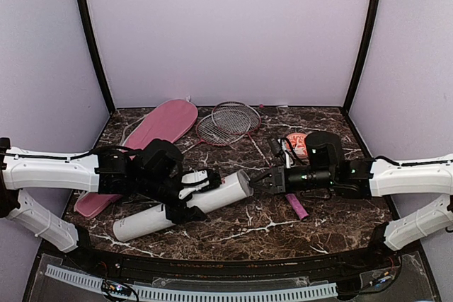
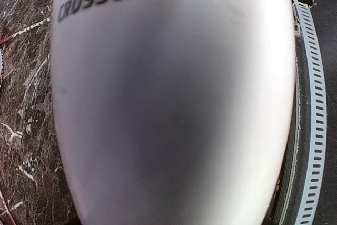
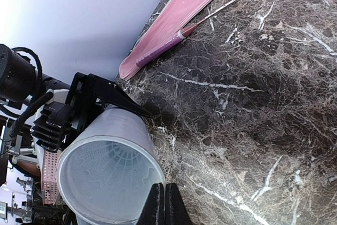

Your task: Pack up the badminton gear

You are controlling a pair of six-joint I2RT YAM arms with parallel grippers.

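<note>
The white shuttlecock tube point(image 1: 228, 192) lies slantwise at the front, its right end tilted up. My left gripper point(image 1: 204, 197) is clasped around its middle; the tube's printed wall point(image 2: 174, 88) fills the left wrist view. Facing the right wrist view is the tube's round end point(image 3: 113, 175), with a mesh-like shape inside. At its rim my right gripper is shut, with nothing showing between its fingers. Two rackets point(image 1: 228, 124) overlap at the back, one with a purple handle point(image 1: 296, 206) at the right. The long pink bag point(image 1: 160, 131) rests at the left.
Beyond the right gripper lies an orange-red round piece point(image 1: 297, 143), partly covered by the arm. A white slotted strip point(image 1: 191, 292) runs along the front edge. Bare dark marbled table point(image 1: 283, 238) shows at front right. Walls enclose the back and sides.
</note>
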